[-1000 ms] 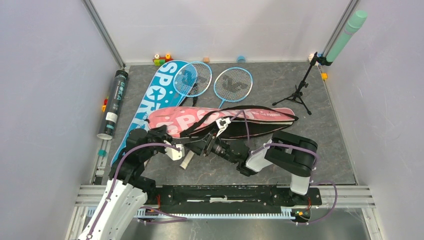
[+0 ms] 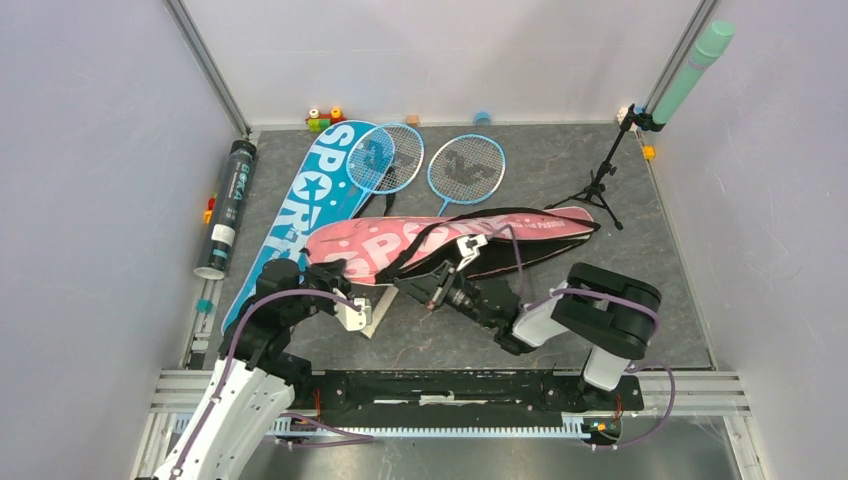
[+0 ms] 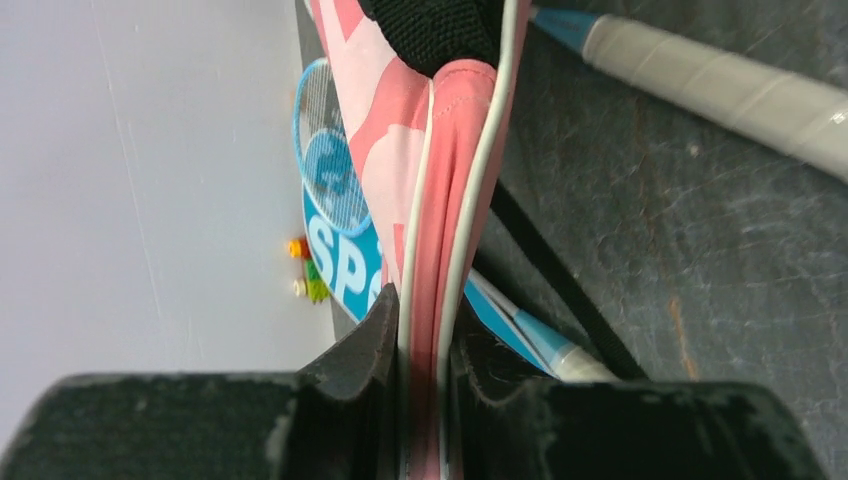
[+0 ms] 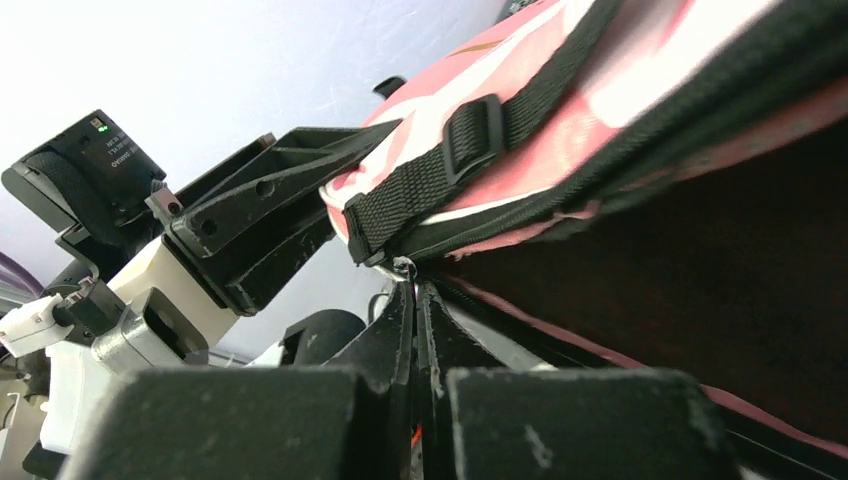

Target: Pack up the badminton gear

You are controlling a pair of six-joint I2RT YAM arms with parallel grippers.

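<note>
The pink bag [image 2: 365,240] lies lengthwise across the middle, its dark opening [image 2: 500,258] gaping along the near side. My left gripper is shut on the bag's left end, a folded pink edge with pale piping between its fingers. My right gripper is shut at the near edge of the opening, by the black strap. A small metal zipper pull [image 4: 404,267] shows at its fingertips; whether it is pinched is unclear. Two blue rackets [image 2: 466,168] lie behind the bag; a pale racket handle [image 2: 380,312] sticks out in front of it.
A blue bag [image 2: 312,185] lies at the left, partly under one racket head. Along the left wall rests a black shuttlecock tube [image 2: 228,205]. A tripod [image 2: 598,185] with a green tube [image 2: 692,72] occupies the back right. Bare floor [image 2: 470,355] shows in front.
My right gripper has moved right, away from my left gripper. The pink bag has shifted slightly right, with its left end and my left gripper's tip following; its opening still gapes.
</note>
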